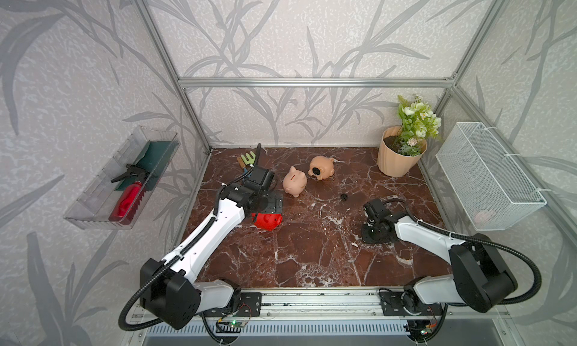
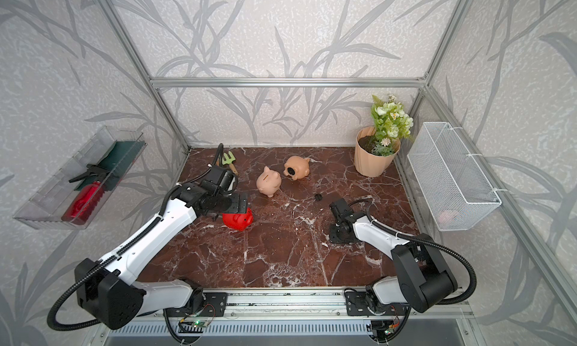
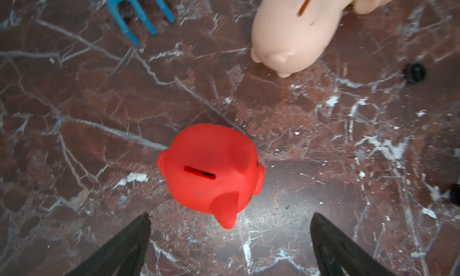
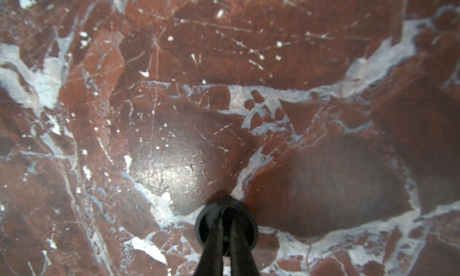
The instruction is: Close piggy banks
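Observation:
A red piggy bank (image 3: 209,168) stands upright under my left gripper, whose fingers are wide apart with nothing between them. Behind it a pale pink piggy bank (image 1: 294,182) also stands upright. An orange-tan piggy bank (image 1: 322,165) lies tipped, a dark round spot on its near side; whether that is a hole or a plug cannot be told. One loose black plug (image 1: 343,197) rests mid-table. Low over the table, my right gripper has its fingertips close together inside the ring of another black plug (image 4: 203,230); whether they grip it is unclear.
A garden fork (image 3: 139,12) lies at the back left. The potted plant (image 1: 396,156) fills the back right corner. A clear bin (image 1: 90,216) and a white mesh basket (image 1: 499,183) hang on the side walls. The front middle of the table is free.

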